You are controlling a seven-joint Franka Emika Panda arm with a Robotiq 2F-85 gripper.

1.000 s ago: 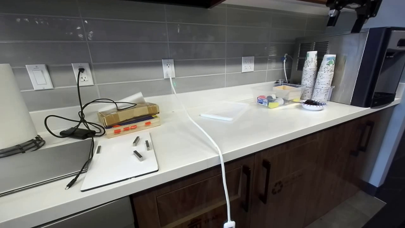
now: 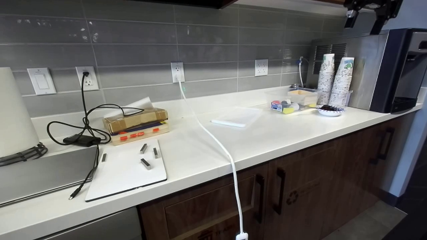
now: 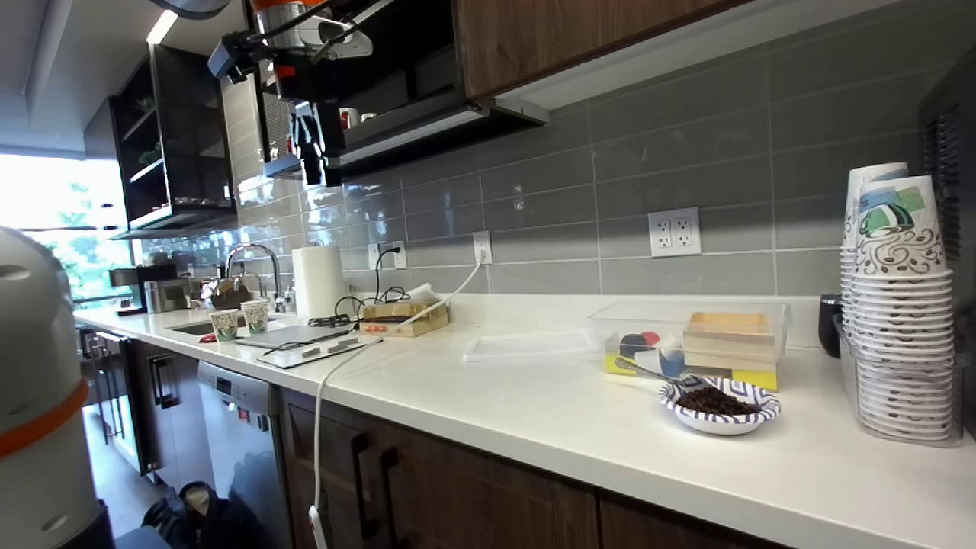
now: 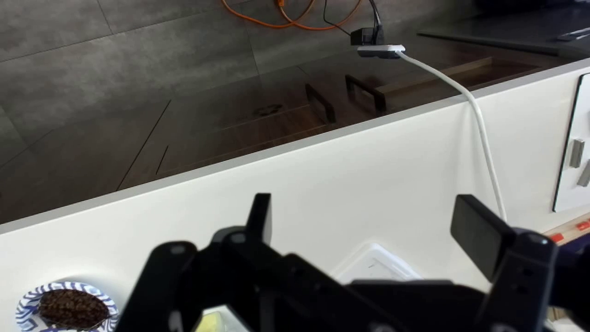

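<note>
High above the counter my gripper is open, its two fingers wide apart with nothing between them. The same gripper (image 2: 364,30) shows at the top right of exterior view 1, and the gripper (image 3: 316,174) hangs at the upper left of exterior view 2. A patterned paper bowl (image 3: 723,424) of dark brown bits stands on the counter with a fork (image 3: 645,369) resting in it. Behind the bowl is a clear plastic bin (image 3: 778,320) with several items inside. Its flat translucent lid (image 2: 229,123) lies on the counter to one side.
Tall stacks of paper cups (image 2: 335,84) stand beside the steel dispenser (image 2: 368,68). A white cable (image 2: 218,142) crosses the counter and hangs over its front edge. A whiteboard (image 2: 124,176) with several small grey blocks lies near cardboard boxes (image 2: 138,120). Mid-counter is mostly clear.
</note>
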